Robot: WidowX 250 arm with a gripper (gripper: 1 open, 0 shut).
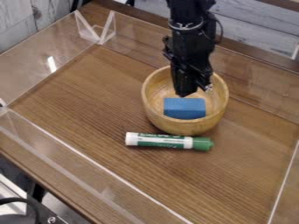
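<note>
My black gripper (187,83) reaches down from the top centre and hangs over the back part of a round tan bowl (156,103); whether its fingers are open or shut is hard to tell. A blue block (184,108) lies in the front of the bowl, just below and apart from the gripper. A green and white cylinder (167,142), like a marker or tube, lies on the wooden table (82,122) in front of the bowl.
Clear acrylic walls edge the table at the left and top left. A black cable shows at the bottom left corner. The table is clear left of the bowl and at the front right.
</note>
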